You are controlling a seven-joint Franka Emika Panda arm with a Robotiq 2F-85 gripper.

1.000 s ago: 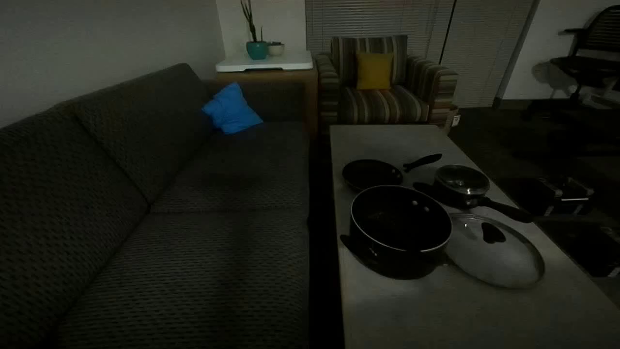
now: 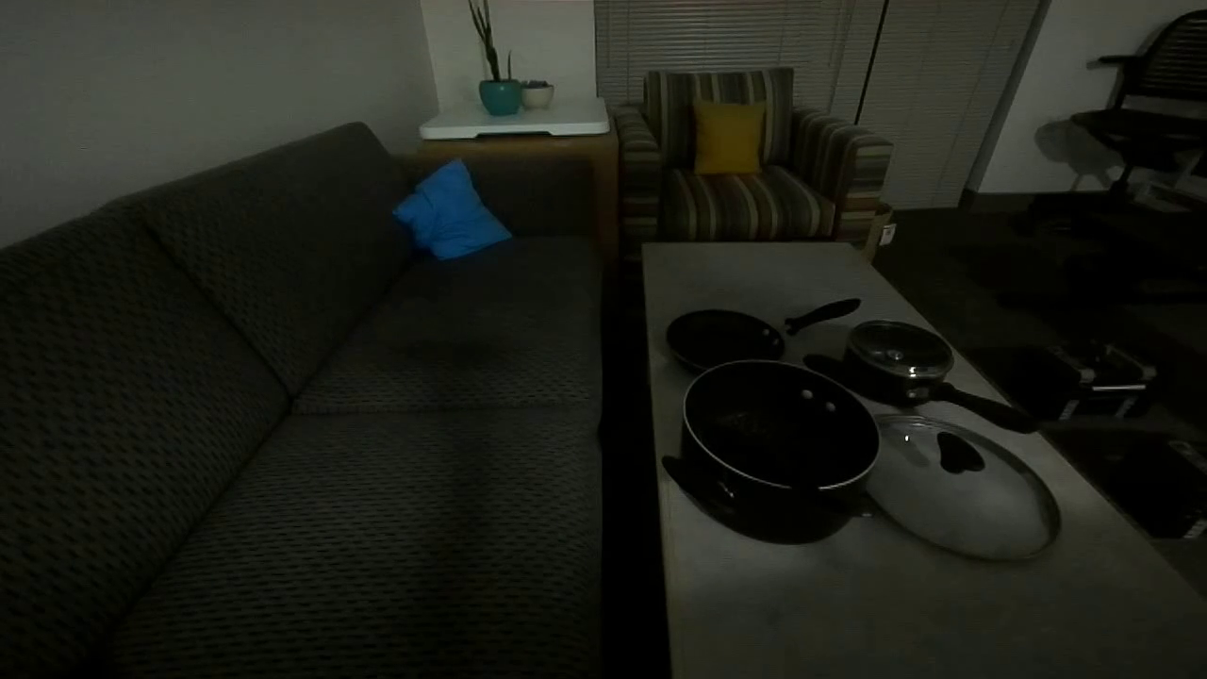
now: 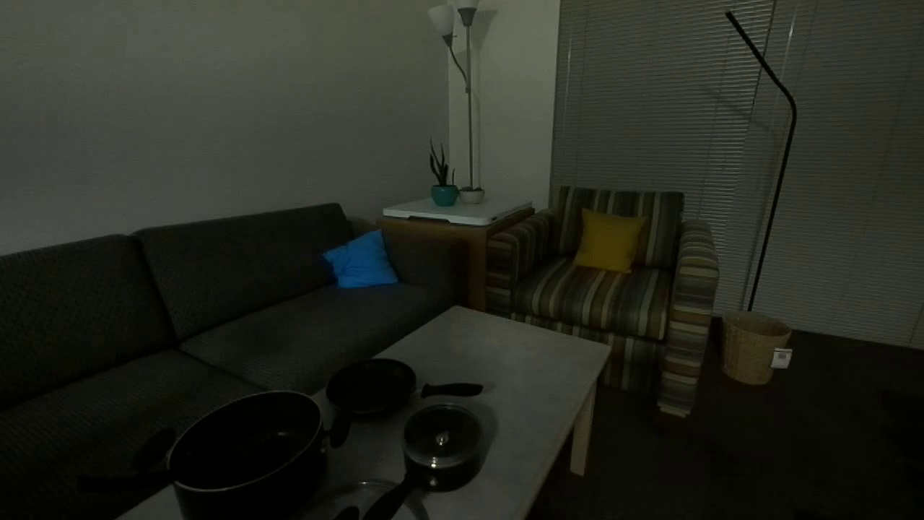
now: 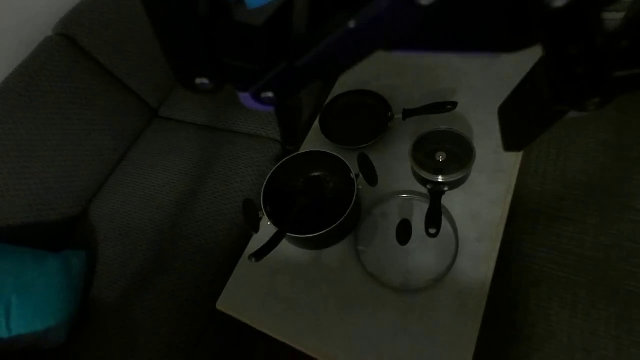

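Note:
In the wrist view my gripper stands open high over the table, its dark fingers wide apart and nothing held between them. Below it is a large black pot (image 4: 321, 239) without a cover, from which a dark utensil handle (image 4: 268, 246) sticks out over the rim. A glass lid (image 4: 384, 261) with a black knob lies flat beside the pot. The small saucepan (image 4: 442, 157) wears its own glass lid, and its handle reaches over the larger lid's edge. A black frying pan (image 4: 357, 118) rests farther up the table. Neither exterior view includes the gripper.
The cookware stands on a pale low table (image 2: 769, 611) alongside a grey sofa (image 2: 453, 487) with a blue pillow (image 2: 453, 215). Bare tabletop shows at both ends. A striped armchair (image 3: 598, 299) stands beyond the far end. The room is very dim.

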